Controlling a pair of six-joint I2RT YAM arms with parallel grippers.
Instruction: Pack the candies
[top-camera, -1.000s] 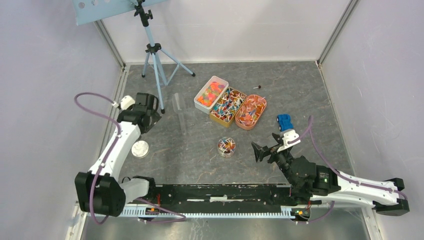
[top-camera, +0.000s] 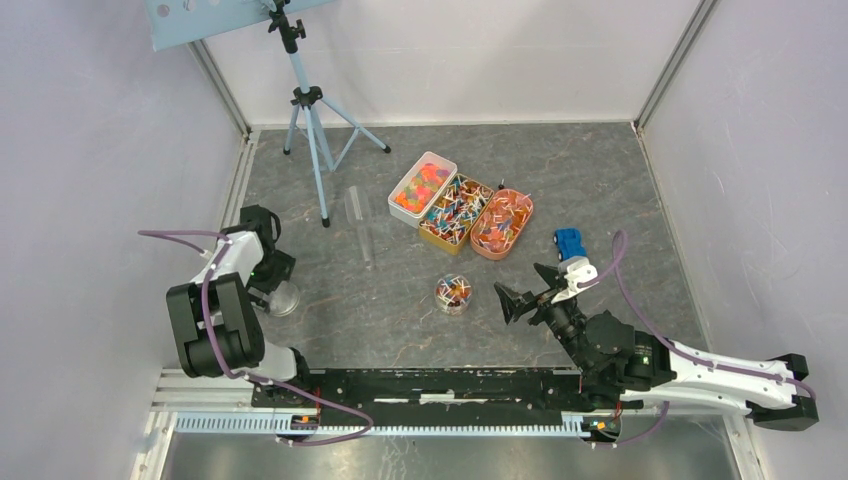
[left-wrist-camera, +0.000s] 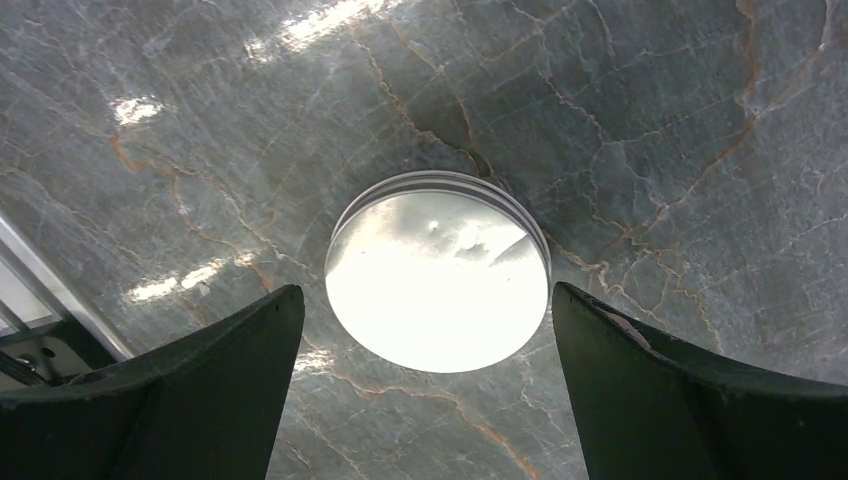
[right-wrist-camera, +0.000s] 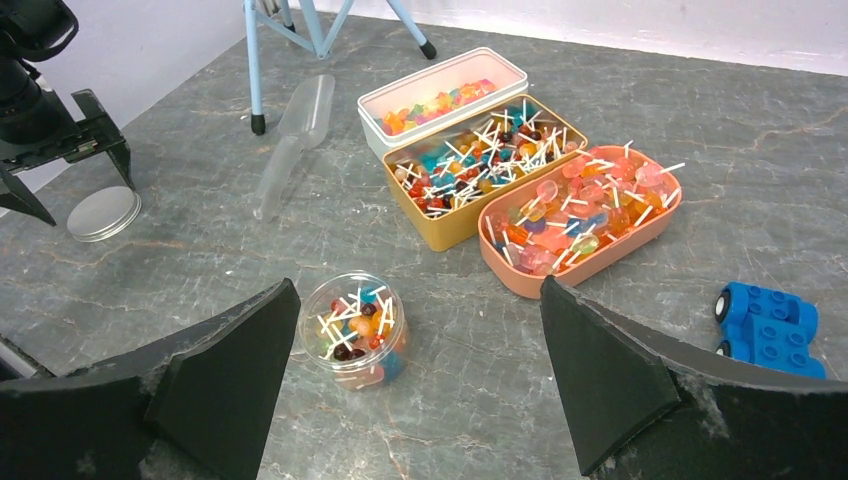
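The round silver lid (left-wrist-camera: 437, 285) lies flat on the floor, centred between the open fingers of my left gripper in the left wrist view and apart from both. From the top, that lid (top-camera: 283, 298) is partly covered by the left arm. My right gripper stands open and empty. Past its left finger, an uncovered clear jar (right-wrist-camera: 355, 330) holds lollipops and candies. Behind it are a white box (right-wrist-camera: 440, 100) of gummy candies, a yellow box (right-wrist-camera: 440, 232) of lollipops and a pink box (right-wrist-camera: 640, 235) of lollipops. A clear scoop (right-wrist-camera: 300, 130) rests left of the boxes.
A blue toy car (top-camera: 569, 243) sits on the right side. The tripod (top-camera: 315, 140) stands at the back left, its feet near the scoop. Bare floor (top-camera: 350, 320) separates the lid and the jar.
My left gripper has moved left and toward the front, down around the lid. The small dark lollipop-like thing behind the pink box has shifted left. The right arm has moved slightly left.
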